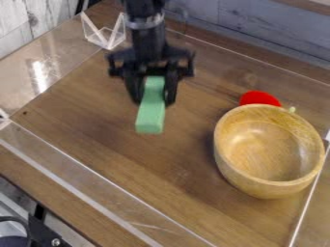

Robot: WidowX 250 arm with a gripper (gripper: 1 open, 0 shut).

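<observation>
The black robot gripper (pixel 151 82) hangs at the upper middle, shut on a green object (pixel 151 114) held upright above the wooden table (pixel 103 174). Its fingertips are partly hidden behind the top of the green piece, and the arm is blurred.
A large wooden bowl (pixel 267 154) sits on the right, with a red object (pixel 258 99) behind it. A clear plastic item (pixel 103 29) is at the upper left, near the wall. The front and left of the table are clear.
</observation>
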